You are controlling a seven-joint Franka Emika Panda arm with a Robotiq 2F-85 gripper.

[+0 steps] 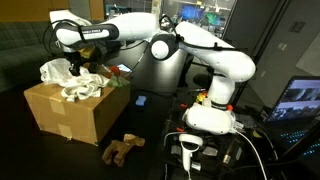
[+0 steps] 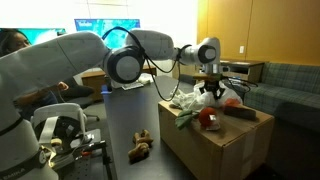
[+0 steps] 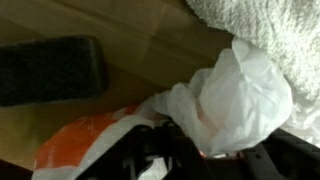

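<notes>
A thin white plastic bag with orange-red print [image 3: 240, 95] spreads across the lower part of the wrist view, bunched up in front of my gripper. The dark fingers show only at the bottom edge, with the bag's film around them. Whether they grip it is hard to tell. In the exterior views, my gripper [image 1: 80, 65] points down at the white pile on top of a cardboard box [image 1: 75, 118]. A white fluffy cloth [image 3: 270, 35] lies beside the bag, and part of the pile [image 2: 205, 93] is hidden behind the gripper.
On the box also lie a dark block [image 2: 240, 111], a red round object [image 2: 208, 119] and a green item [image 2: 185, 118]. A brown plush toy [image 1: 123, 149] rests on the dark table in front. A grey sofa [image 2: 290, 90] stands behind the box.
</notes>
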